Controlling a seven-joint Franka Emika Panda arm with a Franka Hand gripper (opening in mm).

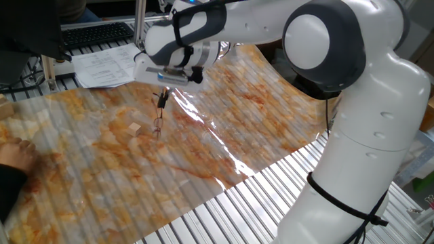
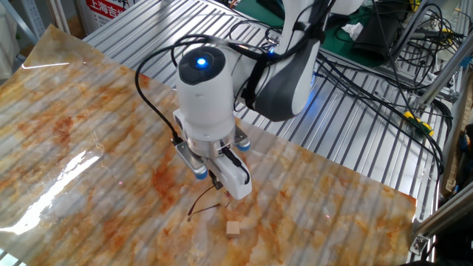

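From the dark fingertips of my gripper [image 1: 162, 102], in exterior view 1, hangs a thin wire-framed object that looks like a pair of glasses [image 1: 158, 125]. The fingers are close together, shut on one of its thin parts. In exterior view 2 the gripper [image 2: 216, 182] points down, and the thin frame of the glasses [image 2: 199, 201] reaches out to the left below it. Whether their lower end touches the table is hard to tell. A small pale wooden block [image 2: 233, 227] lies on the table near them, apart from the gripper.
A glossy marble-patterned sheet [image 1: 88, 176] covers much of the slatted table. Papers [image 1: 107, 66] and a keyboard [image 1: 98, 34] lie at the back. A person's hand [image 1: 19, 154] rests at the left edge. Loose cables [image 2: 384, 96] run behind the arm.
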